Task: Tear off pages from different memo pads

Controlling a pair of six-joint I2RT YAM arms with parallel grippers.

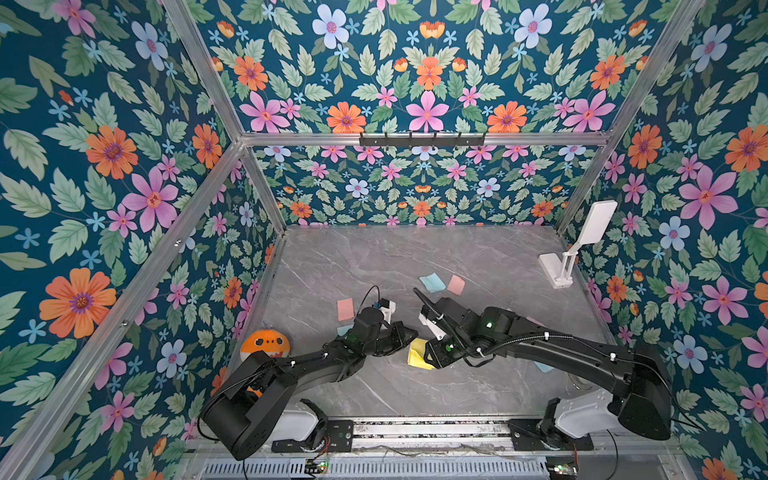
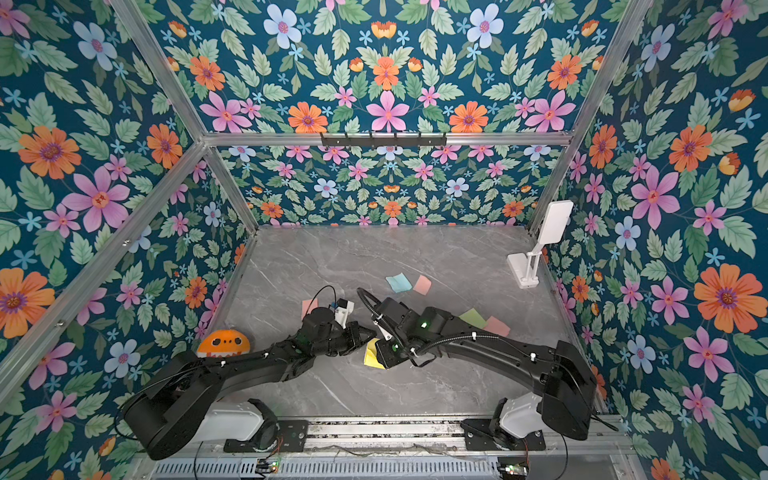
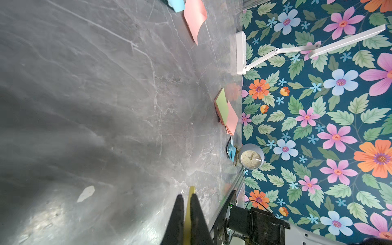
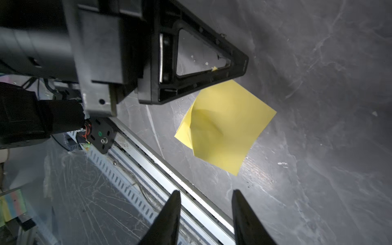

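My left gripper is shut on the yellow memo paper [image 3: 189, 216], a thin yellow edge showing between its fingertips. From the right wrist view, the yellow paper [image 4: 232, 118] spreads below the left gripper's dark finger [image 4: 236, 67], creased, with a second yellow layer at its left side. How many sheets are held, I cannot tell. My right gripper stands open, its two fingertips apart just off the paper's near corner with nothing between them. In the top left view the right gripper [image 1: 433, 357] covers the paper's right side.
A blue note [image 1: 433, 281] and a pink note [image 1: 456, 285] lie farther back; another pink one [image 1: 345, 309] is left. Green [image 2: 473, 318] and pink [image 2: 497, 326] pads lie right, near a blue pad [image 3: 231, 150] and clock [image 3: 251, 156]. A lamp [image 1: 557, 270] stands back right.
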